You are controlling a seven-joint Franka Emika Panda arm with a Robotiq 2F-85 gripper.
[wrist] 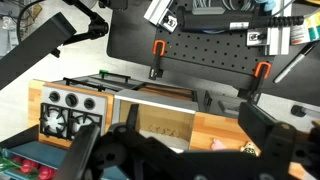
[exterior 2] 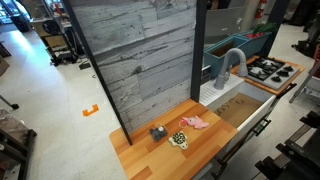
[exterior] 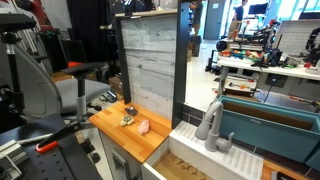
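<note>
In the wrist view my gripper reaches in from the bottom edge, dark and blurred. Its fingers stand apart, with no object visible between them. Behind that gap lies the sink basin of a toy kitchen. On the wooden counter point(exterior 2: 160, 158) sit a pink item point(exterior 2: 195, 122), a small pale patterned item point(exterior 2: 178, 140) and a dark grey item point(exterior 2: 157, 132). A grey faucet point(exterior 2: 235, 62) rises behind the sink basin, whose interior looks empty. The gripper cannot be made out clearly in either exterior view.
A teal bin point(exterior: 265, 128) stands behind the faucet. The stove top point(wrist: 72, 115) is on the sink basin's far side from the small items. A grey panel point(exterior 2: 150, 65) backs the counter. Black and orange clamps point(wrist: 158, 52) grip the robot's table edge.
</note>
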